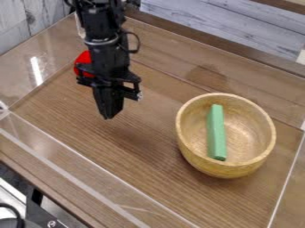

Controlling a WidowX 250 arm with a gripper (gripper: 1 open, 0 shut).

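My dark gripper (110,100) hangs over the wooden table in the camera view, left of centre, its fingers pointing down; how far apart they are is hard to make out. A red object (84,64) sits behind it, partly hidden by the arm. On the right, a round wooden bowl (238,151) holds a long pale green bar (216,132).
The table (119,169) is clear in the front and middle. A white plank wall (238,27) runs along the back, with table edges at the left and right.
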